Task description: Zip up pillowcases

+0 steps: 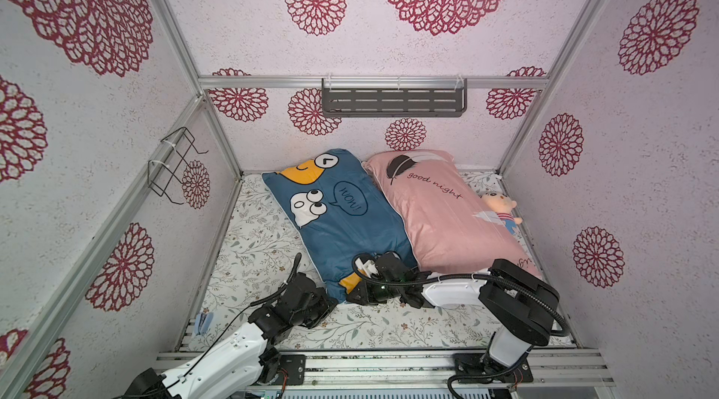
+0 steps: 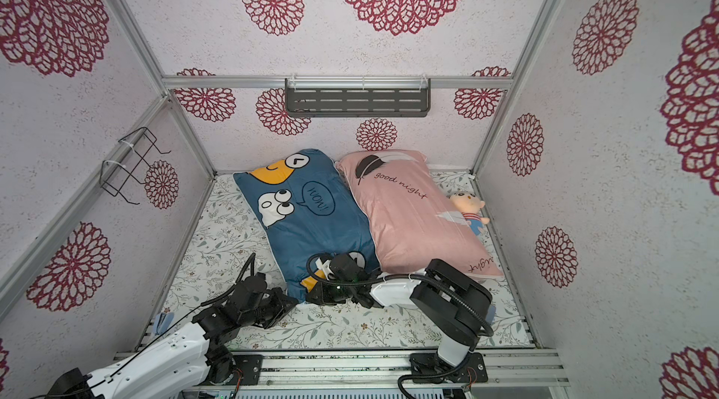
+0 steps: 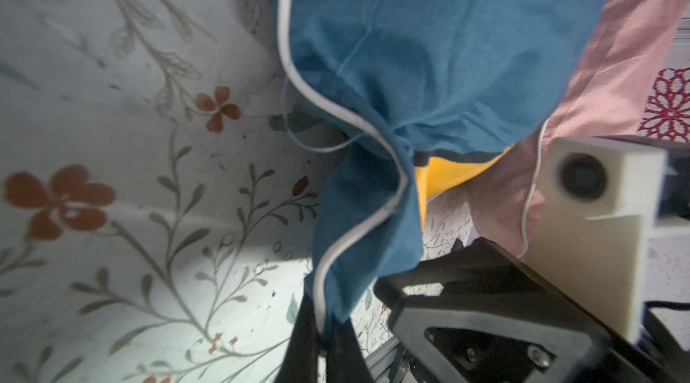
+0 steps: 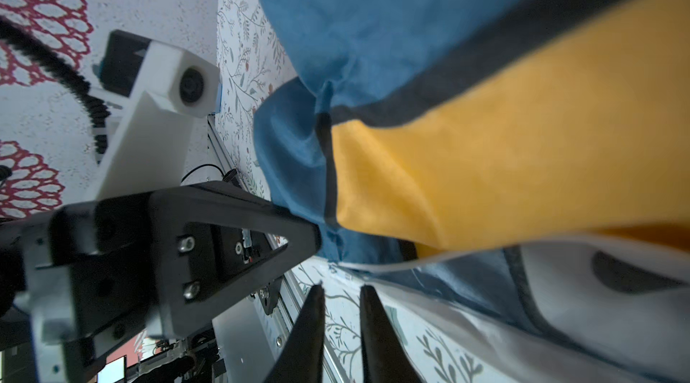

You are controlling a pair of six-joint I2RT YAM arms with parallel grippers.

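Observation:
The blue pillowcase (image 1: 352,219) with cartoon faces lies beside the pink pillowcase (image 1: 449,219); its front corner is bunched up between my grippers. My left gripper is shut on that corner, with the white piped edge (image 3: 352,239) running into its fingertips. Just to its right, my right gripper has its fingers close together at the yellow patch (image 4: 431,181) and zipper edge; whether anything is between them is hard to tell.
A doll (image 1: 498,204) lies right of the pink pillowcase. The floral mat (image 1: 247,256) is clear on the left. Walls surround the space, with a grey shelf (image 1: 393,99) at the back.

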